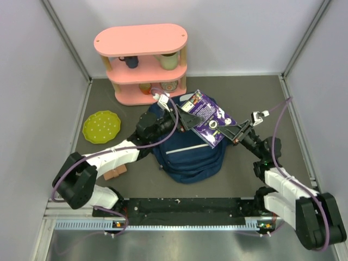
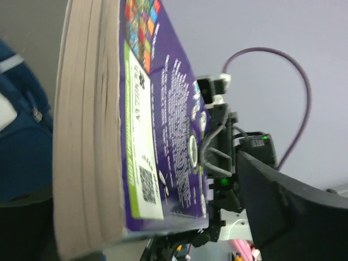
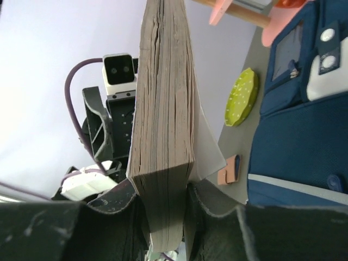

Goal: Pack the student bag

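A thick purple book (image 1: 209,117) hangs tilted above the blue bag (image 1: 185,157). My right gripper (image 1: 221,129) is shut on its lower right corner; in the right wrist view both fingers (image 3: 209,217) press against the page block. My left gripper (image 1: 196,119) stands open at the book's other side. In the left wrist view the book (image 2: 168,136) lies between its spread fingers, with a wide gap to the right one. The bag lies on the table below, its upper part partly covered by the book and left arm.
A pink shelf (image 1: 140,41) with a dark mug (image 1: 131,62) and a green pot (image 1: 168,61) stands at the back. To the left lie a yellow-green plate (image 1: 101,126) and a brown wallet (image 1: 115,172). The right side of the table is clear.
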